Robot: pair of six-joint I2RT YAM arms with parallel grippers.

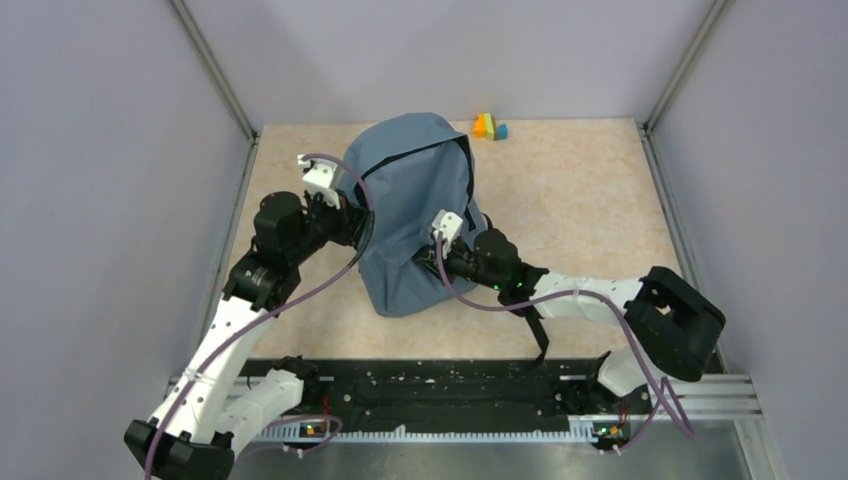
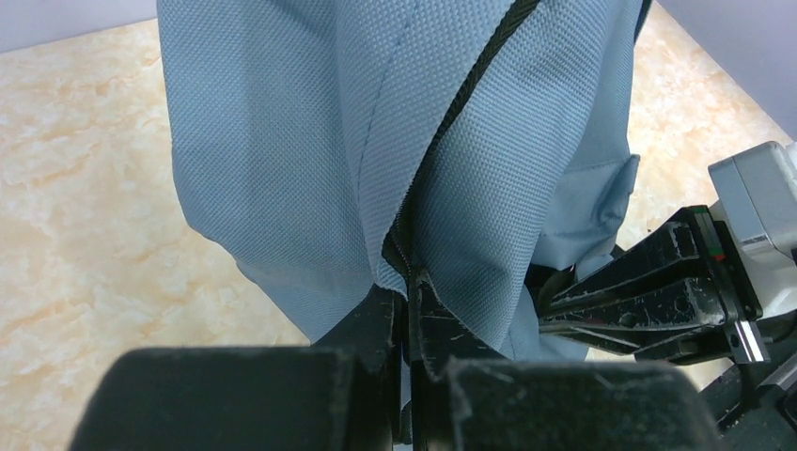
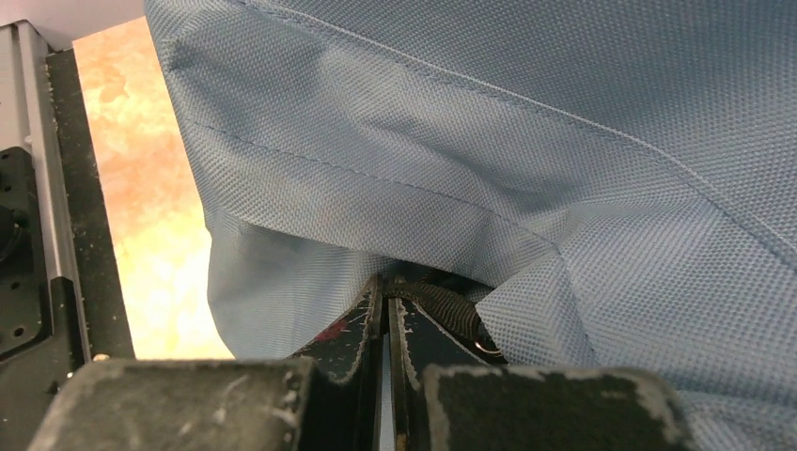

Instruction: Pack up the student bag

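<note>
The blue-grey bag (image 1: 415, 190) lies in the middle of the table, its front panel and pocket flap creased. My left gripper is shut on the bag's fabric edge, beside the black zipper (image 2: 489, 52). Low on the bag's front, at the pocket opening, my right gripper has its fingertips closed together on a black webbing strip (image 3: 446, 305). Part of that strip and a small metal ring show to the right of the tips. The bag's inside is hidden.
A small cluster of orange, yellow and blue pieces (image 1: 489, 127) rests behind the bag, at the table's back edge. A black strap (image 1: 537, 335) trails toward the front under the right arm. Bare tabletop (image 1: 590, 190) spreads out on the right.
</note>
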